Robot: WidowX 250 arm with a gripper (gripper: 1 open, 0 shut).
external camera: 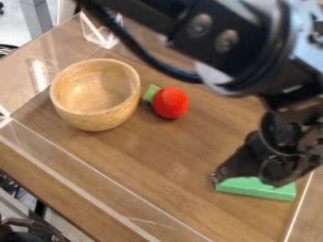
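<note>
My gripper [221, 175] is low on the right, its black body tilted down over the left end of a green block [263, 189], which lies flat on the wooden surface. It appears shut, with nothing visible held. Whether its tip touches the block is unclear. A wooden bowl [96, 115] sits at the upper left. Right beside it lies a red round toy with a green top [172, 104].
The wooden table [139, 170] is clear between the bowl and the block. Clear plastic edging runs along its left side. The arm and a cable cover the upper right.
</note>
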